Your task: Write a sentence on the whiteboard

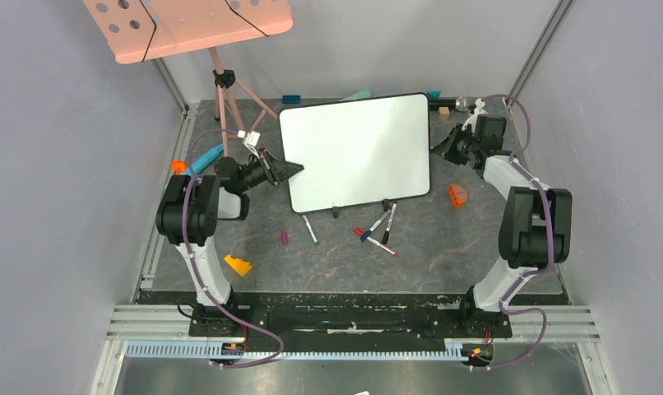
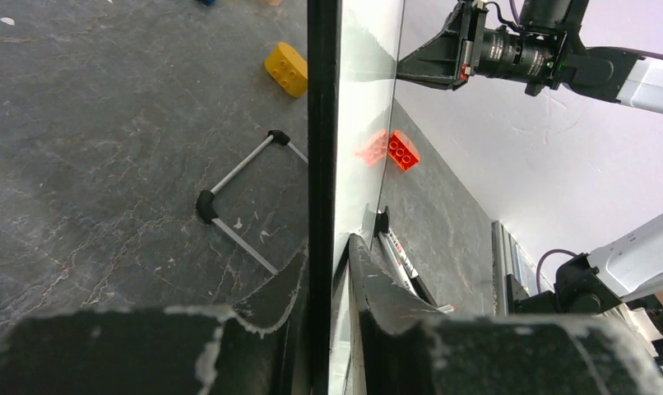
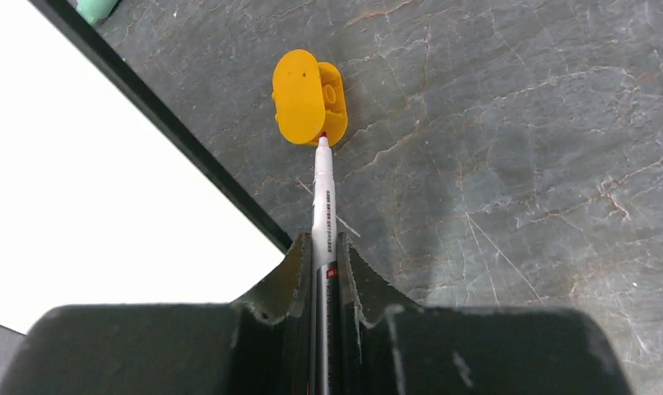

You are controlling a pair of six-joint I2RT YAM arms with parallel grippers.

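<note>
The whiteboard (image 1: 357, 152) stands in the middle of the floor; in the left wrist view its dark edge (image 2: 322, 123) runs between the fingers of my left gripper (image 1: 294, 169), which is at the board's left edge, apparently closing round it. My right gripper (image 1: 442, 148) is beside the board's right edge, shut on a white marker (image 3: 323, 202), whose reddish tip points toward a yellow brick (image 3: 299, 99) on the floor.
Several loose markers (image 1: 377, 234) lie in front of the board. An orange brick (image 1: 458, 196) is at right, a yellow object (image 1: 238, 265) at front left. A pink easel (image 1: 225, 107) stands at back left.
</note>
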